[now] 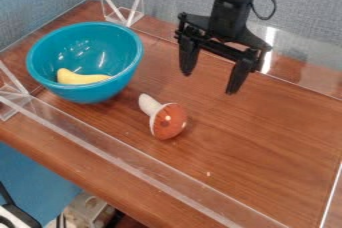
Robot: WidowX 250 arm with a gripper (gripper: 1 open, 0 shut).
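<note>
My black gripper (210,77) hangs over the back of the wooden table, open, with nothing between its fingers. In front of it, lower in the view, a toy mushroom (167,120) with a red cap and pale stem lies on its side. A teal bowl (104,85) at the left holds a yellow banana-like object (80,77).
Clear plastic rails run along the table (254,152) edges, with clear brackets at the left and back. The right of the tabletop is clear. A blue floor shows at the lower left.
</note>
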